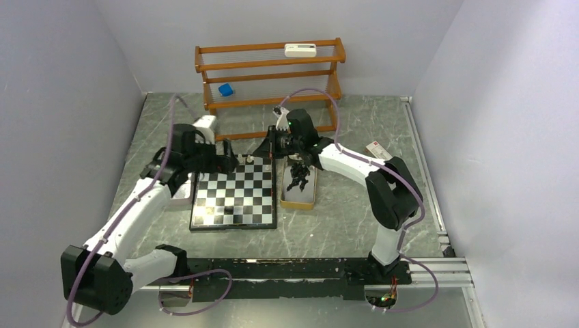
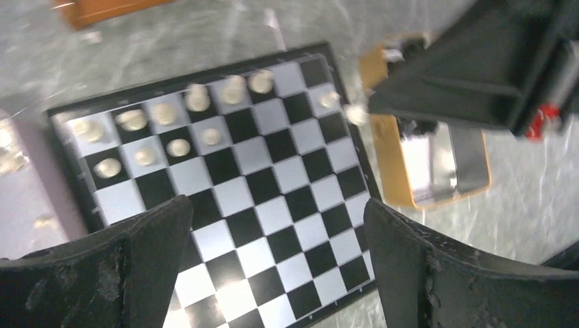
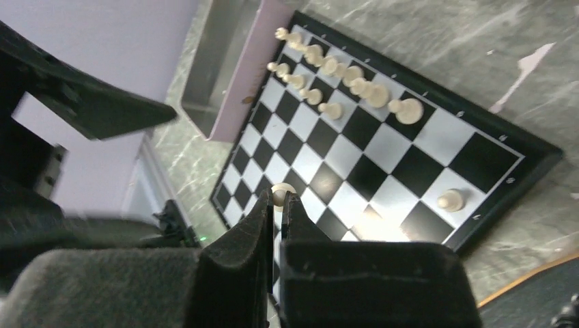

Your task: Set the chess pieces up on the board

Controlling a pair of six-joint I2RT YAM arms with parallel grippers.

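The checkered board (image 1: 233, 198) lies on the table, with white pieces in two rows at its far left; one is a white pawn (image 3: 450, 199) standing alone near the far right corner. My right gripper is shut on a small white piece (image 3: 280, 193), only its round end showing past the fingertips. In the left wrist view this held piece (image 2: 356, 114) hangs over the board's right edge, near the lone pawn. My left gripper is wide open, nothing between its fingers, above the board.
A box of black pieces (image 1: 298, 203) stands right of the board. On the left is a pinkish bin (image 3: 249, 75). Behind the board rises a wooden rack (image 1: 273, 102). Both grippers are close together over the far side of the board.
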